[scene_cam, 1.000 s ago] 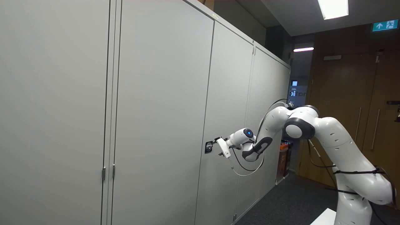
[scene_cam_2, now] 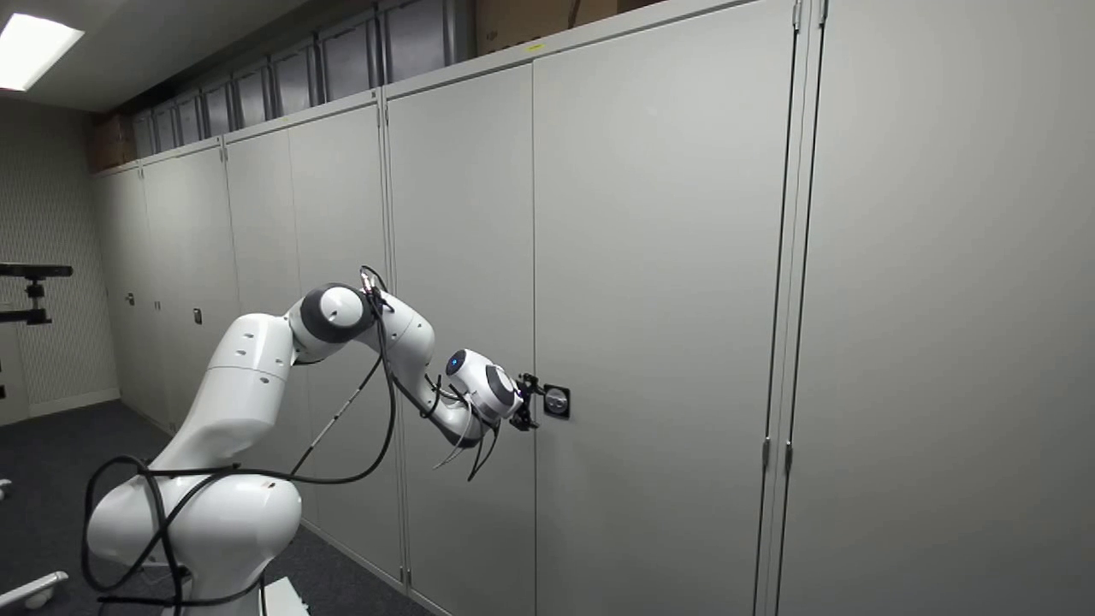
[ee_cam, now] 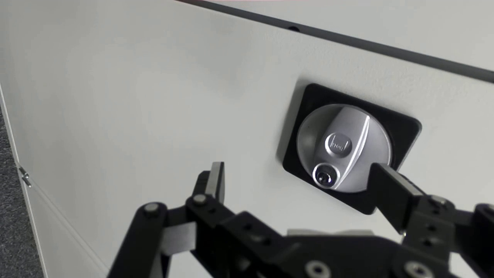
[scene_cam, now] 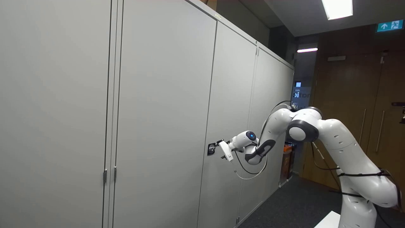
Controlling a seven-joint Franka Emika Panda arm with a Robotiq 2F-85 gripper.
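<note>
A round silver turn handle (ee_cam: 340, 139) with a keyhole at one end sits in a black square plate on the grey cabinet door (ee_cam: 139, 102). Its raised grip is tilted in the wrist view. My gripper is open, its fingers (ee_cam: 215, 180) spread wide with nothing held between them. In the wrist view the right finger overlaps a corner of the black plate; whether it touches cannot be told. From the second exterior view, the gripper (scene_cam_2: 534, 400) is close beside the handle plate (scene_cam_2: 556, 401), near the door seam.
The cabinet doors (scene_cam: 163, 95) are closed and form one long flat wall. Slim hinges (scene_cam: 115, 173) line another seam. Grey boxes (scene_cam_2: 349, 62) stand on top of the cabinets. Dark carpet (scene_cam: 292, 205) lies open below, and cables (scene_cam_2: 339, 478) hang loosely round the arm.
The wrist and gripper have shifted down very slightly in the first exterior view. The handle and the doors look the same.
</note>
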